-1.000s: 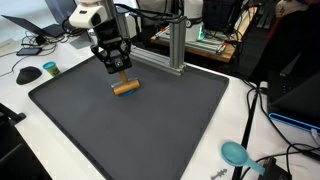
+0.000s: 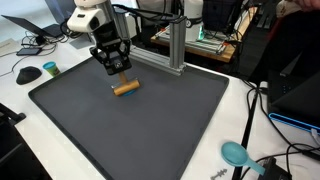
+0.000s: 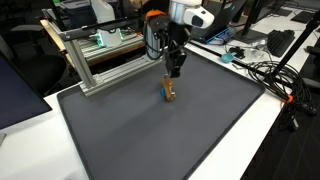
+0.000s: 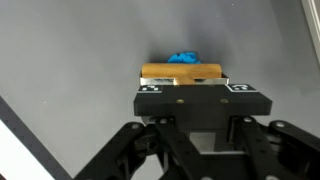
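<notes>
A brown wooden mallet (image 2: 126, 88) is at the back of the dark grey board, its cylindrical head low and its short handle (image 2: 122, 77) pointing up. Around that handle my gripper (image 2: 121, 72) is shut, pointing downward. In exterior view 2 the mallet head (image 3: 169, 96) shows under the gripper (image 3: 171, 78). The wrist view has the head (image 4: 181, 71) lying crosswise just beyond the fingers, which hide most of the handle. Whether the head touches the board is hard to tell. Close by the head is a small blue object (image 4: 183, 58), partly hidden.
The board (image 2: 130, 130) is otherwise bare, with wide free room toward the front and right. A green cup (image 2: 51, 68) and a dark rounded object (image 2: 28, 74) stand off its left side. A light blue round object (image 2: 236, 154) lies off its right side.
</notes>
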